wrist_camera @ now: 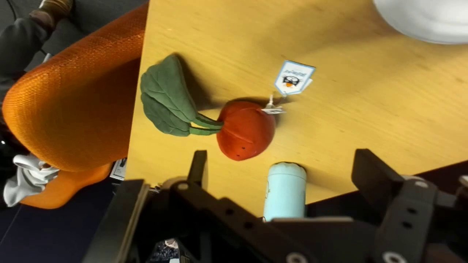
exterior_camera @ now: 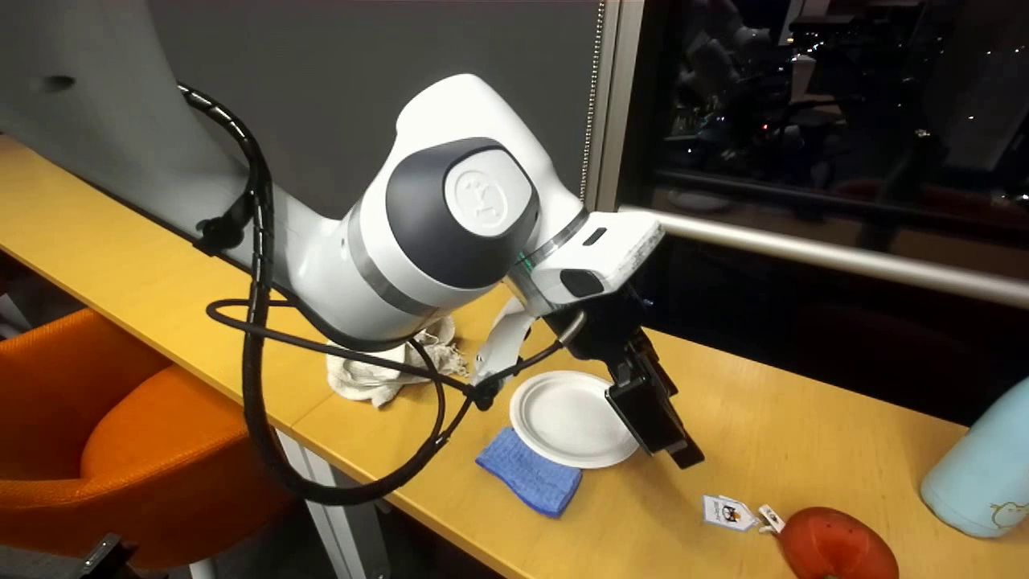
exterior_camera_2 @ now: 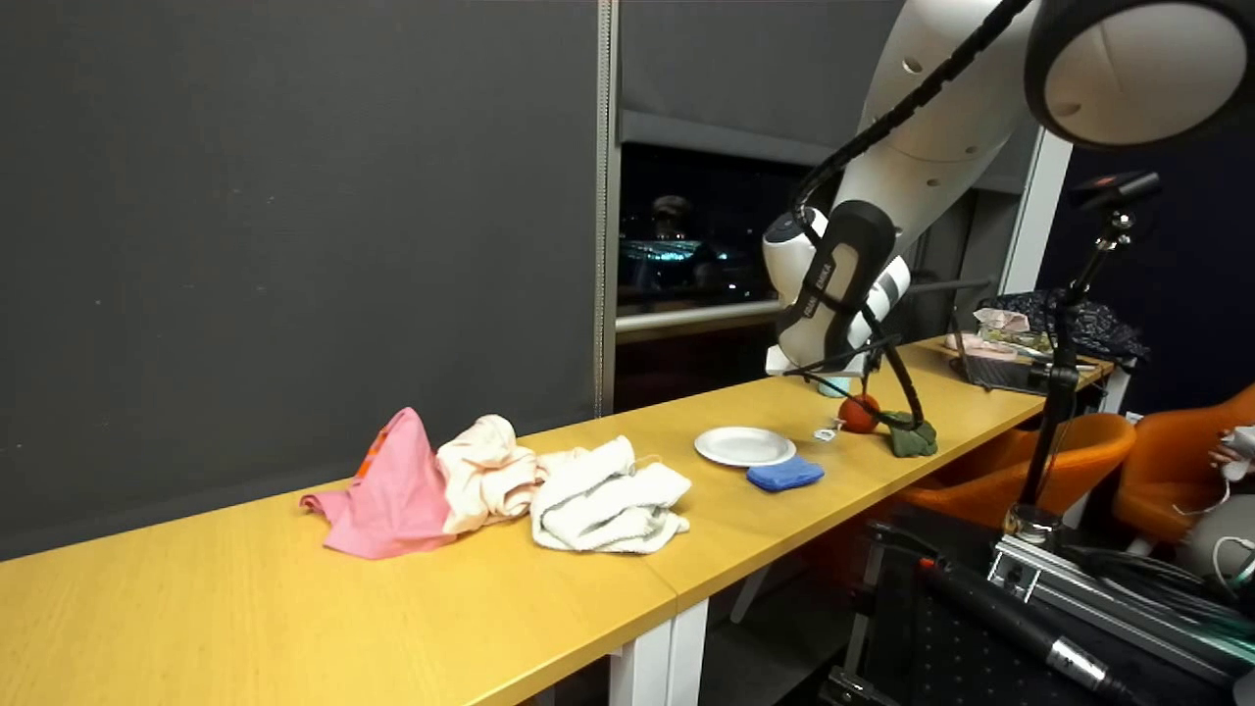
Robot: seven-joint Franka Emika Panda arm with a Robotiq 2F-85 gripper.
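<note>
My gripper is open, its two dark fingers wide apart with nothing held between them. In exterior view 1 it hangs above the table beside the white plate (exterior_camera: 564,420). A red plush vegetable (wrist_camera: 246,130) with green cloth leaves (wrist_camera: 169,98) and a paper tag (wrist_camera: 294,78) lies on the table, ahead of the fingers in the wrist view. Beyond it from the plate stands a light blue bottle (wrist_camera: 286,190), its lower part hidden by the gripper in the wrist view. A folded blue cloth (exterior_camera_2: 785,473) rests beside the plate.
A white towel (exterior_camera_2: 612,500), a cream cloth (exterior_camera_2: 484,471) and a pink cloth (exterior_camera_2: 394,494) lie bunched along the table (exterior_camera_2: 235,600). Orange chairs (exterior_camera: 145,434) stand by the front edge. The window side borders the back edge. The table's near left end is bare in exterior view 2.
</note>
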